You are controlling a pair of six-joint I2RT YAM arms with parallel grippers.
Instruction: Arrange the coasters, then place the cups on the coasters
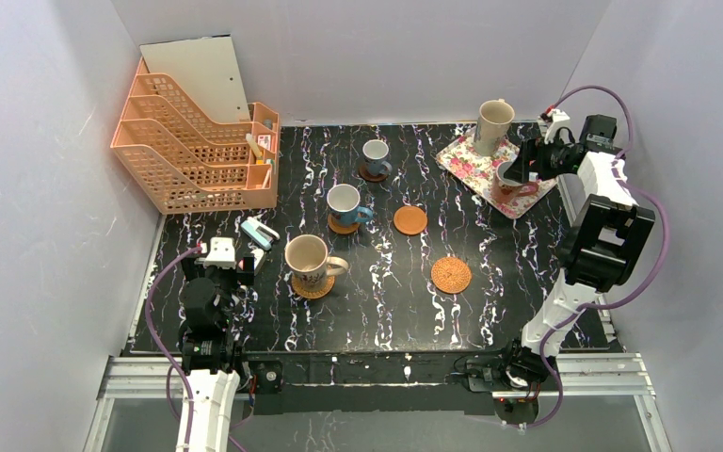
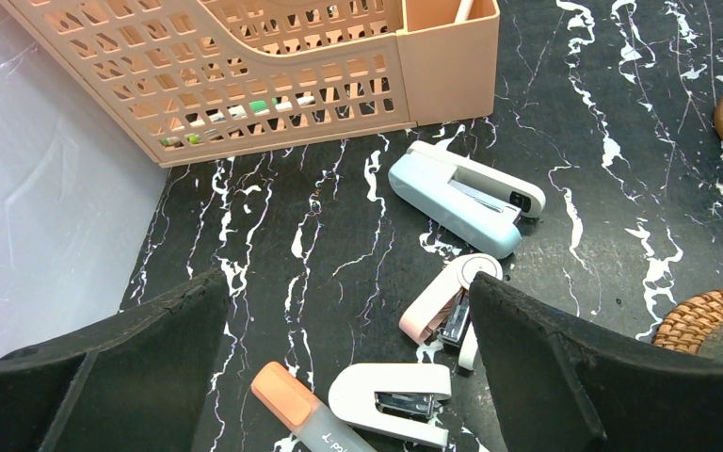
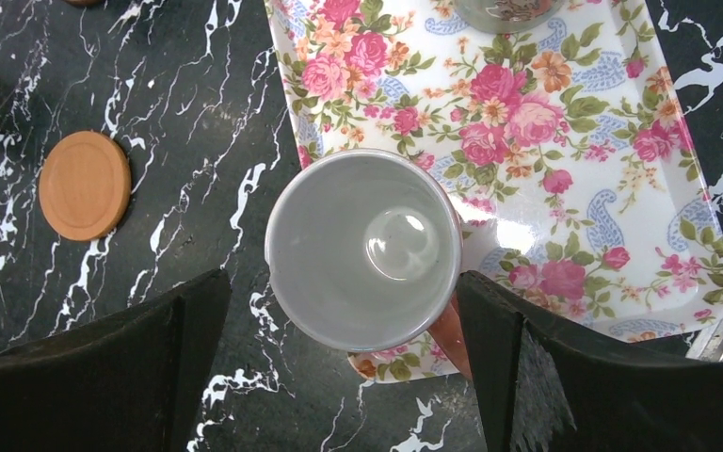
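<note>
A brown cup [image 1: 506,188] with a pale grey inside stands upright on the front corner of the floral tray [image 1: 457,158]. My right gripper [image 1: 524,162] is open above it. In the right wrist view the cup [image 3: 364,252] shows from above between and beyond the fingers, its brown handle [image 3: 451,341] beside the right one; whether they touch is unclear. Two empty coasters lie on the table: a plain one [image 1: 410,220] and a woven one [image 1: 451,275]. My left gripper is open over the left side, nothing between its fingers.
A tall beige mug [image 1: 493,124] stands at the tray's back. Three mugs, a grey one [image 1: 375,154], a blue one [image 1: 345,201] and a large beige one [image 1: 310,258], sit on coasters. Staplers [image 2: 461,198] and an orange rack [image 1: 202,155] are at left. The front middle is clear.
</note>
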